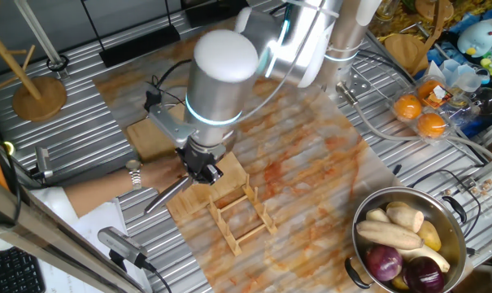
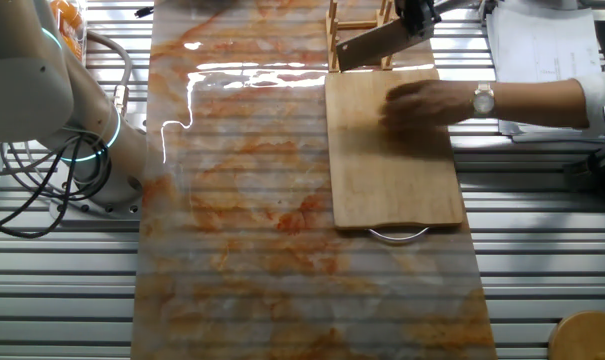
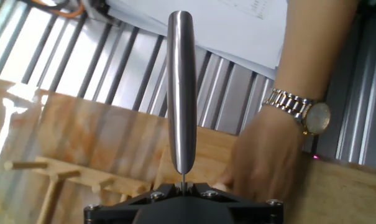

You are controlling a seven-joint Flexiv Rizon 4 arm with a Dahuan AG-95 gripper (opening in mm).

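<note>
My gripper (image 1: 203, 169) is shut on a knife (image 2: 372, 46) with a broad metal blade and a steel handle (image 3: 182, 93). The handle points away from the fingers in the wrist view. In exterior view 2 the blade hangs by the end of the cutting board (image 2: 392, 190), near the wooden rack (image 2: 332, 40). A person's hand (image 2: 422, 105) with a wristwatch reaches over the board, close beside my gripper. Whatever lies under the hand is hidden.
A steel pot (image 1: 367, 199) of potatoes, long pale roots and purple vegetables stands at the right. Oranges (image 1: 431, 124) in clear packaging lie behind it. A round wooden stand (image 1: 39, 99) is at the far left. Much of the marbled sheet (image 1: 311, 212) is bare.
</note>
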